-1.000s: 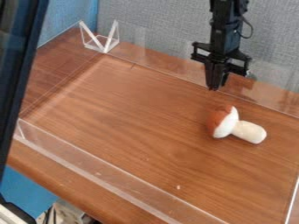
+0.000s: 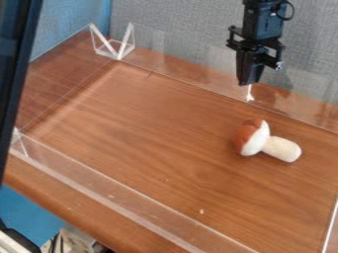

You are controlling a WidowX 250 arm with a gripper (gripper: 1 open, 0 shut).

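My black gripper (image 2: 248, 71) hangs at the top right of the camera view, high over the back edge of the wooden surface; whether its fingers are open or shut is hard to make out. Below it, toward the right, a toy mushroom (image 2: 264, 141) lies on its side, with a red-and-white cap and a pale stem.
The wooden tabletop (image 2: 145, 158) is otherwise clear, bordered by transparent walls. A white wire-like bracket (image 2: 113, 44) stands at the back left corner. A dark vertical band fills the left edge of the view.
The gripper has risen, moving upward in the view over the last second. The mushroom has stayed in place.
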